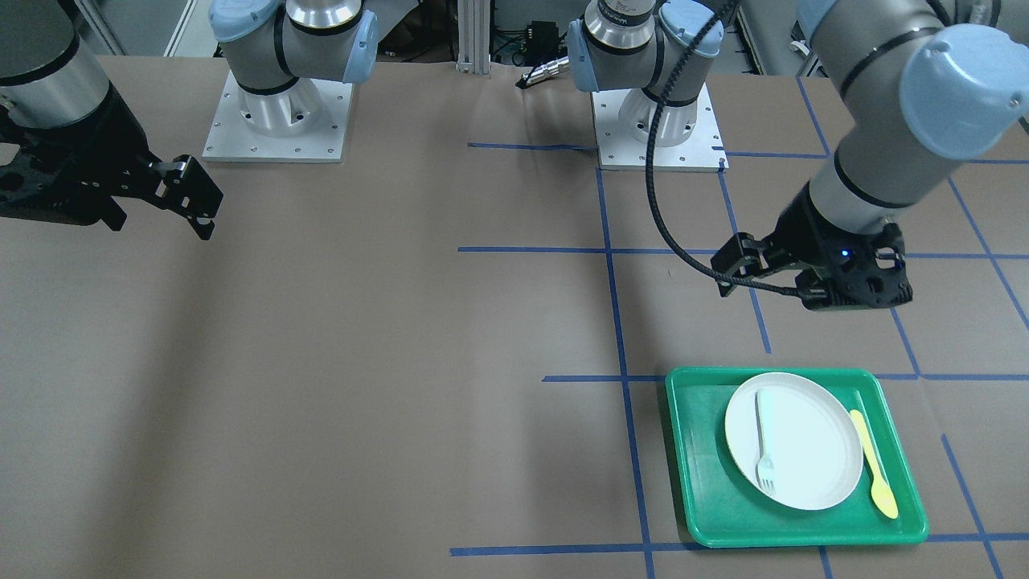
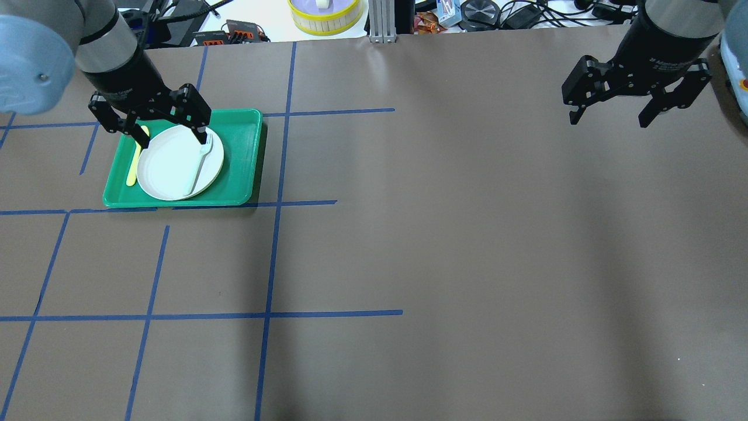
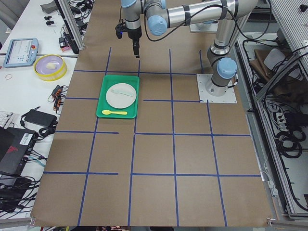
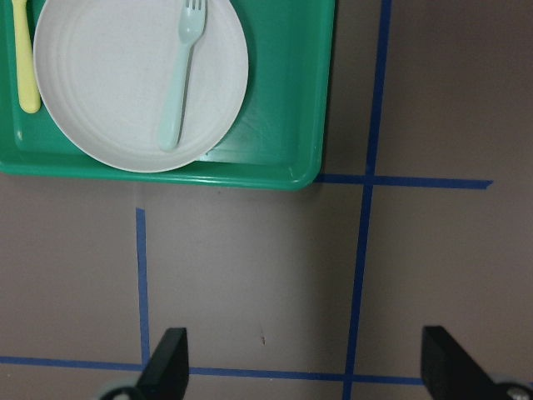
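Observation:
A green tray point(image 1: 703, 502) holds a white plate point(image 1: 808, 442) with a pale mint fork point(image 1: 764, 434) lying on it; a yellow spoon point(image 1: 880, 492) lies in the tray beside the plate. My gripper point(image 2: 172, 140) hangs raised over the table near the tray, pointing down. In the left wrist view its two dark fingertips point(image 4: 168, 371) stand wide apart at the bottom corners, with bare table between them, so it is open and empty.
Taped blue grid lines cover the table. Other arms stand around, one with a black gripper point(image 2: 631, 84) at the far side. The middle of the table point(image 2: 456, 231) is clear. A yellow-rimmed container point(image 3: 50, 77) sits on a side bench.

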